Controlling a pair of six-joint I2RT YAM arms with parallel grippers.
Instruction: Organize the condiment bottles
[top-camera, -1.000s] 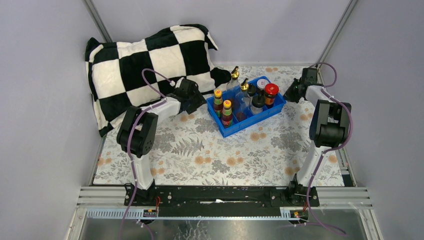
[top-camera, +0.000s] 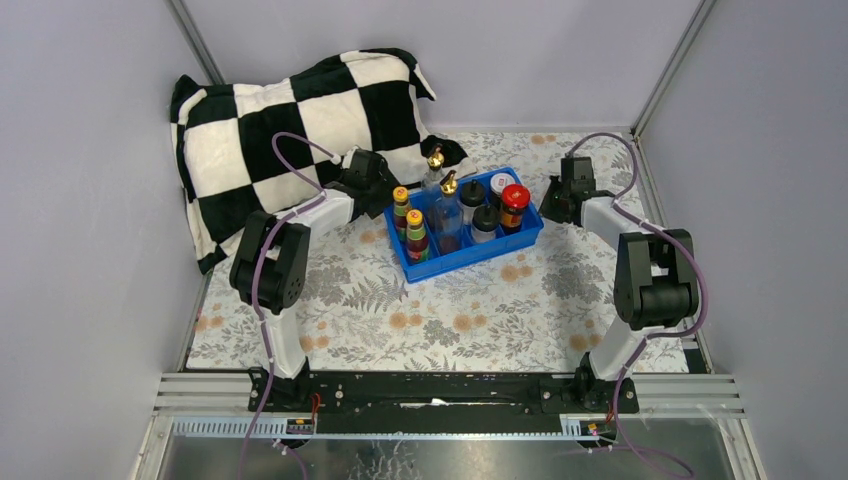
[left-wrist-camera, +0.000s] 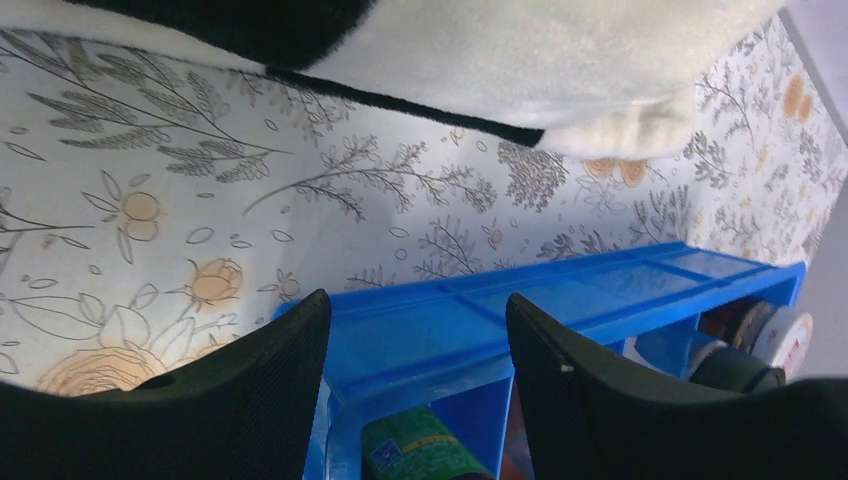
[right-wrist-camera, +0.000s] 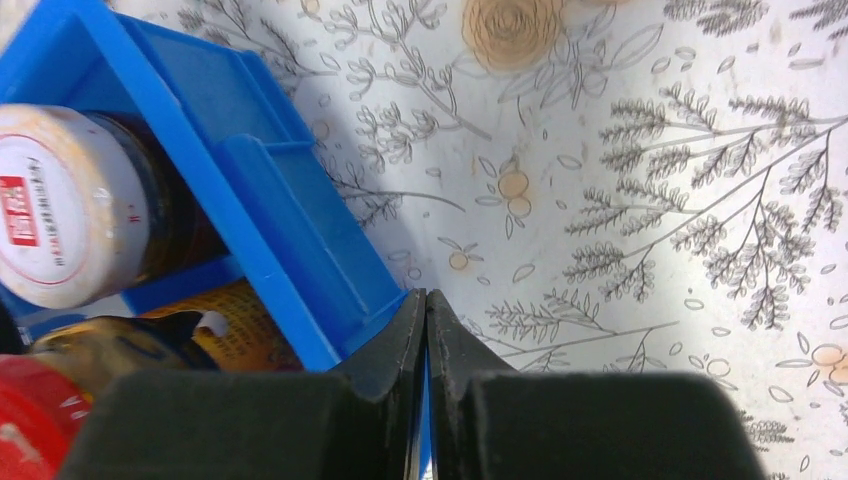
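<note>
A blue caddy (top-camera: 465, 256) holds condiments: two yellow-capped sauce bottles (top-camera: 416, 235), glass cruets with gold spouts (top-camera: 446, 220), dark-lidded jars (top-camera: 484, 223), a white-lidded jar (right-wrist-camera: 70, 210) and a red-lidded jar (top-camera: 515, 205). My left gripper is at the caddy's left end, fingers apart with the upper rim in the gap below, contact unclear. At the right end, my right gripper is shut against the outside of the caddy, in the right wrist view.
A checkered black-and-white cushion (top-camera: 300, 120) lies along the back left, close behind the caddy. The patterned table (top-camera: 450, 330) is clear in front and around the right side.
The caddy and its bottles have moved left and slightly toward the front, along with my right gripper. My left gripper has shifted a little and is now at the caddy's left end.
</note>
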